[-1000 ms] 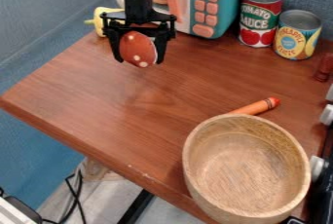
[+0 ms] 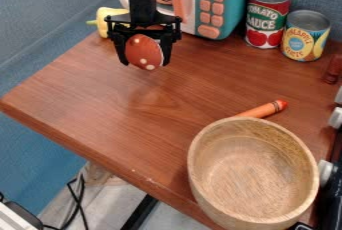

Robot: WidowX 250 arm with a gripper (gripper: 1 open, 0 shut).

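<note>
The black gripper point(image 2: 143, 36) hangs over the back left of the wooden table point(image 2: 127, 114), shut on a red-orange round object with white dots point(image 2: 146, 52), held above the tabletop. A light wooden bowl point(image 2: 253, 174) rests at the front right, with an orange crayon point(image 2: 261, 110) lying just behind it.
A tomato can point(image 2: 266, 19) and a yellow-labelled can point(image 2: 305, 39) stand at the back right, beside a teal toy microwave point(image 2: 221, 4). A yellow object point(image 2: 104, 19) lies behind the gripper. A small red item point(image 2: 333, 69) is at the right edge. The table's middle is clear.
The gripper and the dotted object have shifted very slightly; the rest is unchanged.
</note>
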